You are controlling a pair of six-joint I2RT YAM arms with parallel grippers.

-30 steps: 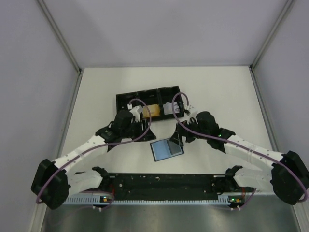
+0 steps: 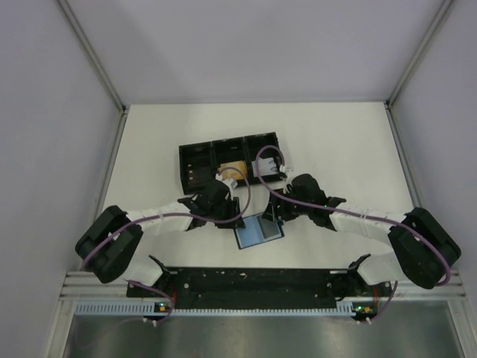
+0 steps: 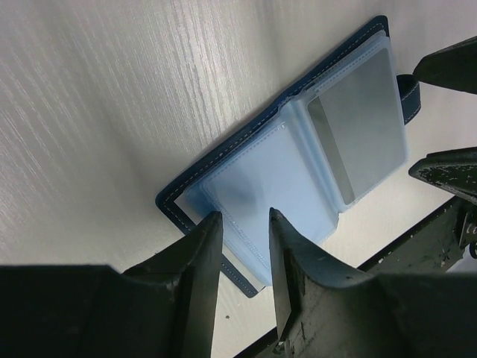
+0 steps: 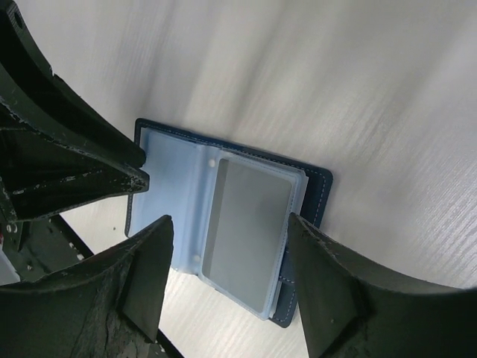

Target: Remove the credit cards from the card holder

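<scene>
An open card holder (image 2: 253, 233) lies flat on the white table, with a pale blue sleeve (image 3: 268, 186) on one side and a grey one (image 4: 246, 231) on the other, dark stitched edging around them. My left gripper is low over the blue sleeve's end, fingers close together with a small gap; whether it grips anything is unclear. My right gripper hangs over the grey sleeve, fingers apart on either side of it, nothing visibly held.
A black compartment organiser (image 2: 197, 164) with several sections and items stands at the back. The table's sides and back are otherwise clear. A dark strip lies along the front edge.
Both arms have come in lower toward the card holder; the left moved right and toward the front from near the organiser.
</scene>
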